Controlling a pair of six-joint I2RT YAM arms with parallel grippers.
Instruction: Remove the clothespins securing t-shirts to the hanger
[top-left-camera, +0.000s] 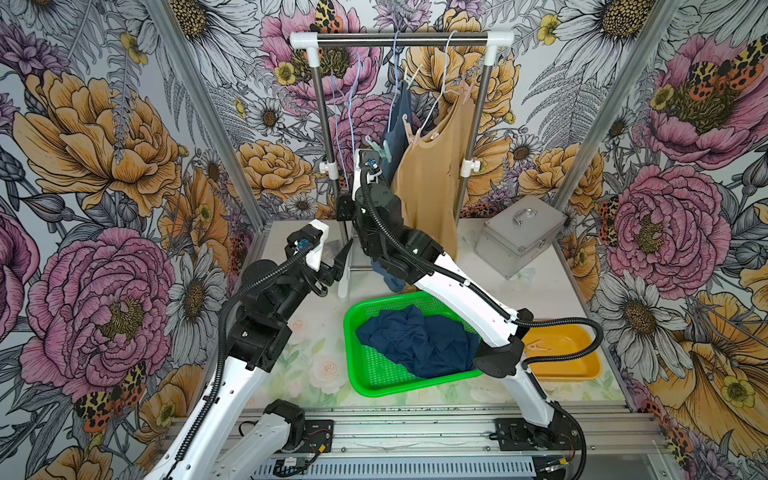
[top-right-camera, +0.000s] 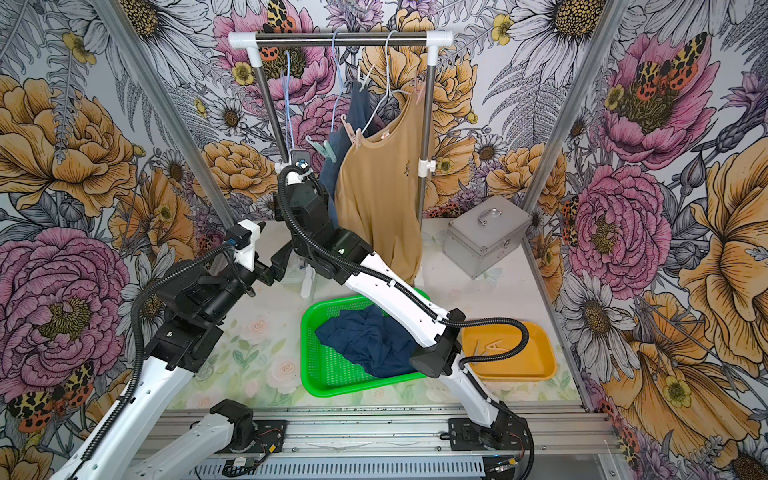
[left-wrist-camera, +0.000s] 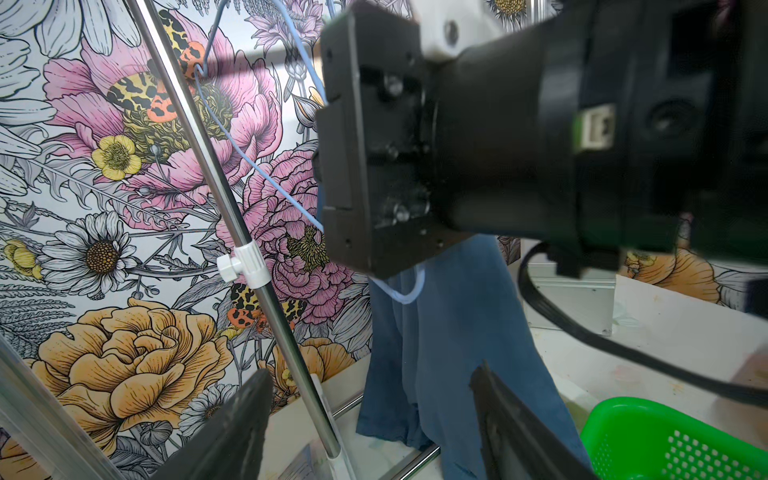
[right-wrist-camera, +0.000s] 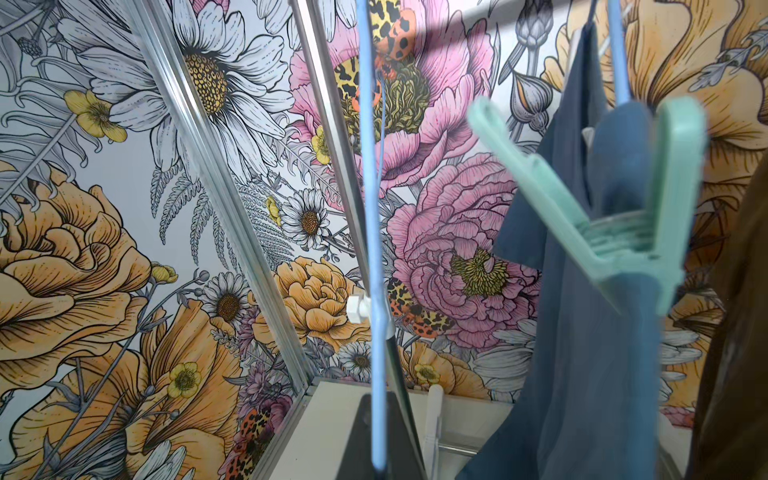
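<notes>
A green clothespin (right-wrist-camera: 672, 200) grips the blue shirt (right-wrist-camera: 560, 360) on a hanger; it also shows in the top views. A tan shirt (top-right-camera: 384, 192) hangs to the right, with pink clothespins (top-left-camera: 408, 128) near its top. My right gripper (top-left-camera: 348, 204) is raised at the rack's left, left of the blue shirt; in its wrist view a blue hanger wire (right-wrist-camera: 369, 240) crosses the dark fingertip at the bottom, and the fingers are shut. My left gripper stands open and empty, lower left of the right one, whose housing fills much of the left wrist view.
A green basket (top-left-camera: 360, 376) with navy cloth is at front centre. A yellow tray (top-right-camera: 528, 360) with loose clothespins sits front right, a metal box (top-right-camera: 480, 240) back right. The rack post (left-wrist-camera: 280, 320) stands beside my left gripper.
</notes>
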